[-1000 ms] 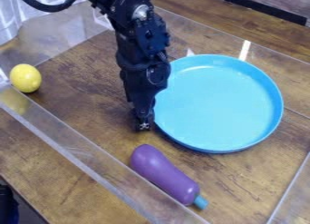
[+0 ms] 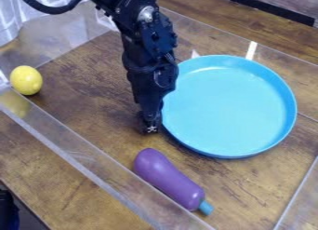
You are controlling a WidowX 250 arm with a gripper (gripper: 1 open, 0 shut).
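Observation:
My black gripper [image 2: 148, 113] reaches down from the top centre to the wooden surface, at the left rim of a large blue round tray [image 2: 230, 105]. Its fingertips are low and dark against the wood, and the gap between them is hard to see. A purple toy eggplant [image 2: 166, 178] with a light blue tip lies below, toward the front. A yellow egg-shaped object [image 2: 26, 80] sits at the far left.
Clear plastic walls edge the work surface at left and right. Bare wood lies left of my gripper and at the lower right, below the blue tray.
The blue tray has shifted slightly to the right. My gripper has moved very little, staying beside the tray's left rim.

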